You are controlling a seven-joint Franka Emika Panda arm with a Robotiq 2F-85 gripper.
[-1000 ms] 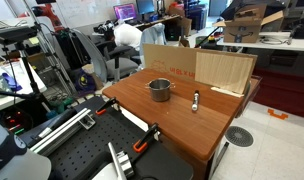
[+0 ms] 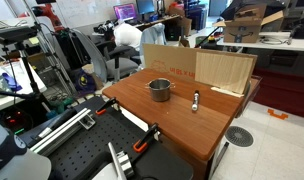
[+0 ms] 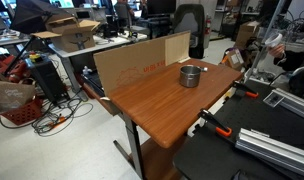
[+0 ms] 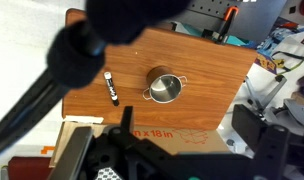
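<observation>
A small metal pot [image 2: 160, 90] with two side handles stands upright on the brown wooden table [image 2: 182, 125]; it also shows in the second exterior view as a pot [image 3: 190, 75] near the cardboard. To its right in the first exterior view is a dark and white marker-like object [image 2: 195, 101], seen from above in the wrist view as a marker [image 4: 111, 88]. My open gripper looks down over the table, its dark fingers wide apart at the lower part of the wrist view. Nothing lies between them. The pot sits on the tabletop, apart from the fingers.
A cardboard panel [image 2: 170, 62] and a lighter board [image 2: 224, 71] stand along the table's far edge. Black clamps with orange parts [image 2: 146, 137] line the near side by the robot's base. Bare tabletop surrounds the pot.
</observation>
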